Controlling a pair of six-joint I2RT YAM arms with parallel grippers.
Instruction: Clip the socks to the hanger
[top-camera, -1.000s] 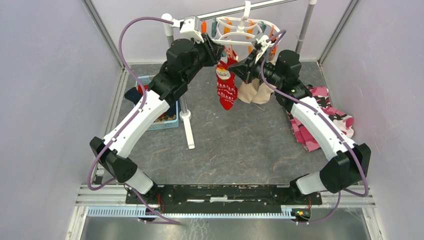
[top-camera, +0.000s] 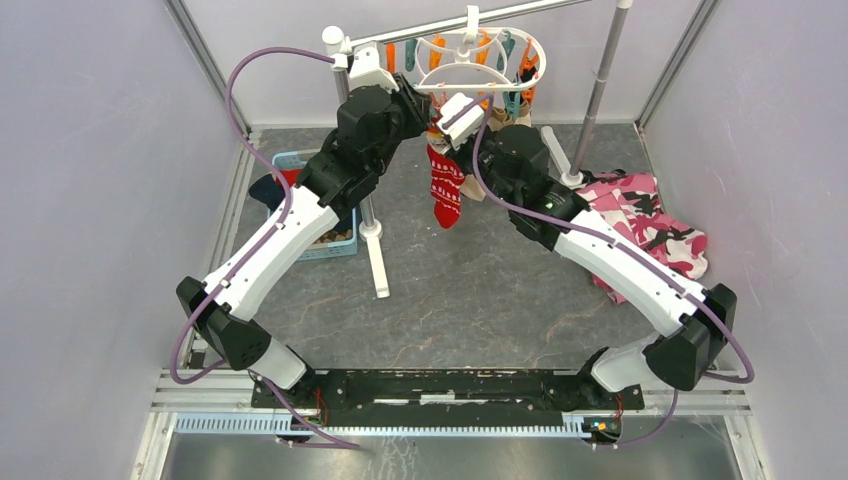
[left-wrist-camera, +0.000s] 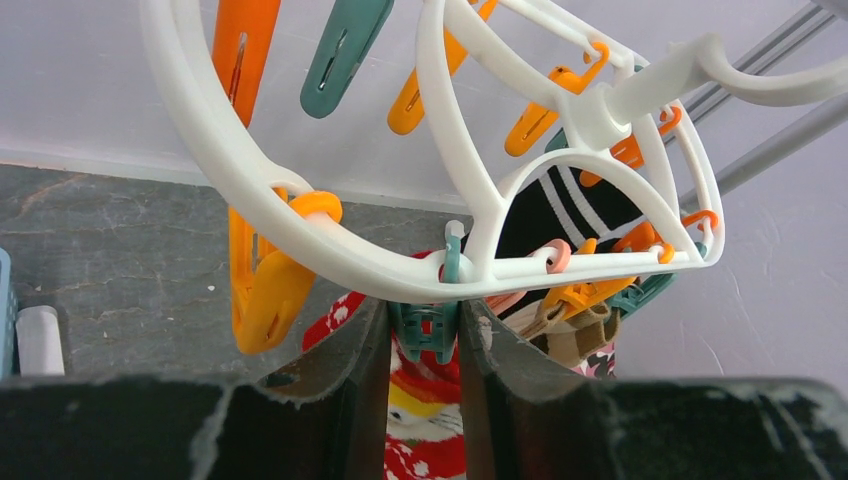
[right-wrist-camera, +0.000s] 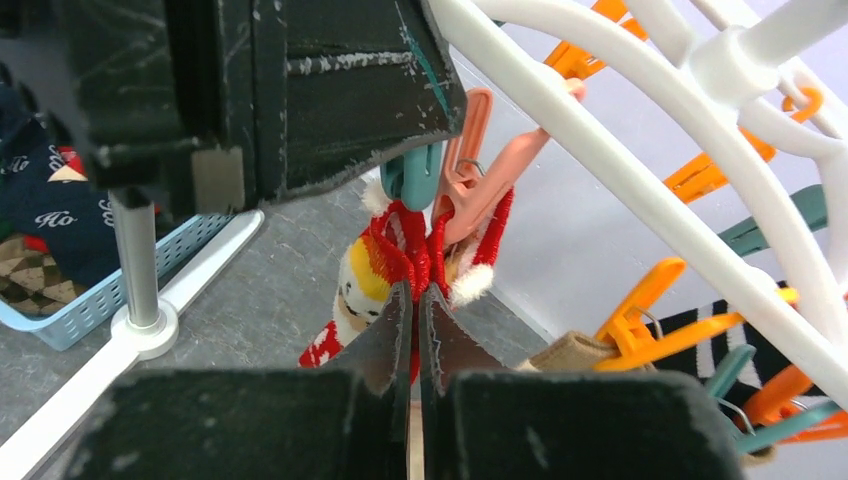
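The white hanger (top-camera: 541, 65) hangs from the rail with teal, orange and pink clips around it. My left gripper is shut on a teal clip (left-wrist-camera: 424, 325) at the hanger's rim. Below, a red-and-white Christmas sock (top-camera: 446, 190) hangs toe down. My right gripper is shut on the bunched red fabric of this sock (right-wrist-camera: 412, 255). In the right wrist view, a pink clip (right-wrist-camera: 482, 195) is at the sock's upper edge. The teal clip's lower end (right-wrist-camera: 412, 178) meets its top; whether it bites the fabric, I cannot tell.
A striped black sock (left-wrist-camera: 590, 208) and beige socks (left-wrist-camera: 580, 338) hang on the hanger's right side. A blue basket (top-camera: 340, 248) with socks stands at left, a pink patterned cloth (top-camera: 650, 225) at right. The hanger stand's posts (top-camera: 602, 75) flank the arms. Open floor lies in front.
My right gripper has moved left and in toward the hanger's near rim, close to the left gripper. The red sock has shifted with it. My left arm has barely moved; the hanger has shifted left.
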